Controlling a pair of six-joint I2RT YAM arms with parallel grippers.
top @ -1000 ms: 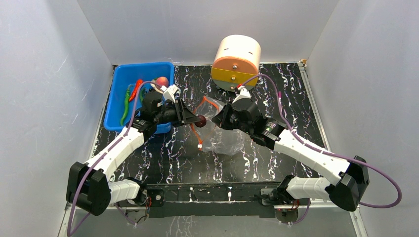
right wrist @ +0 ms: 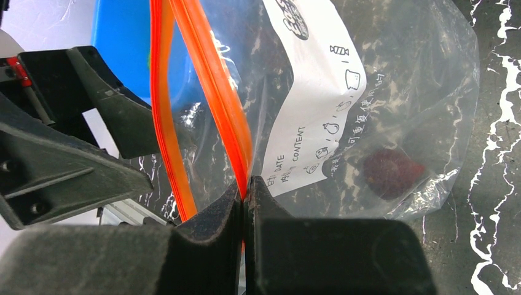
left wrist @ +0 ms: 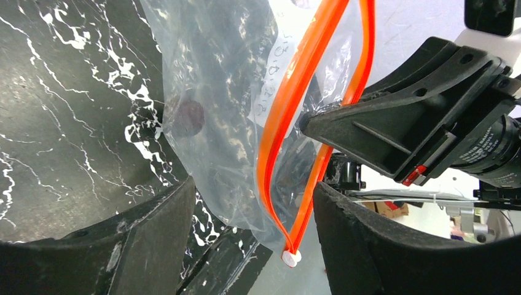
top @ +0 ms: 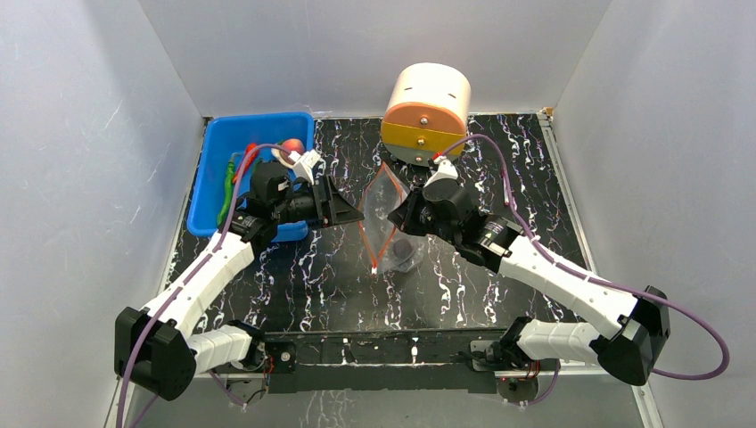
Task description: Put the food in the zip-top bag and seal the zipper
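Note:
The clear zip bag [top: 385, 207] hangs upright mid-table with its orange zip strips [left wrist: 274, 132] parted. A dark red round food [right wrist: 393, 174] rests inside, at the bottom of the bag. My right gripper is shut on the bag's rim, an orange strip running down between its fingers. My left gripper [top: 361, 216] stands open at the left side of the bag's mouth, with no food between its fingers. In the right wrist view its two fingertips [right wrist: 140, 182] are apart, close to the outer orange strip; whether they touch it I cannot tell.
A blue bin [top: 208, 169] at the back left holds a green pepper [top: 225, 193], a red pepper and a peach-coloured round food [top: 292, 145]. A cream and orange drum [top: 431, 94] stands at the back. The front table is clear.
The dark red food has gone from the left gripper's fingers to the bottom of the bag, and that gripper has opened. The bag's lower corner has swung slightly right; both arms have barely moved.

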